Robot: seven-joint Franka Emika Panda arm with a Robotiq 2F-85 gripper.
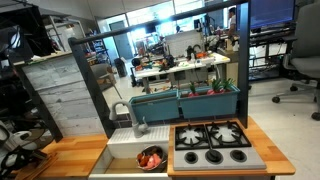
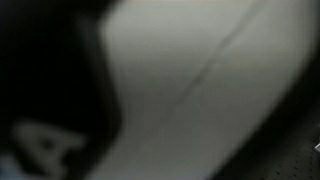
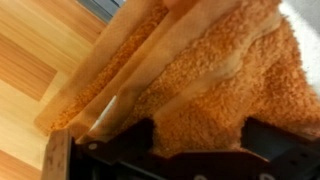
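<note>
An orange terry towel (image 3: 215,85) with folded, smoother hem bands fills most of the wrist view. My gripper stands open at the bottom of that view, its dark fingers (image 3: 138,138) apart with towel fabric visible below and between them. Whether they touch the cloth cannot be told. In exterior view 1 the gripper (image 1: 22,150) is at the far lower left, dark and partly cut off by the frame, near a brownish patch of towel (image 1: 45,160). Exterior view 2 is blocked by a blurred, close white-and-black surface, and shows neither towel nor fingers clearly.
Bare wooden counter (image 1: 85,155) lies right of the gripper. Beyond it are a sink (image 1: 125,150) with a faucet (image 1: 120,105), a metal pot (image 1: 152,158) with red contents, and a stove (image 1: 215,145). Blue bins (image 1: 180,107) stand behind.
</note>
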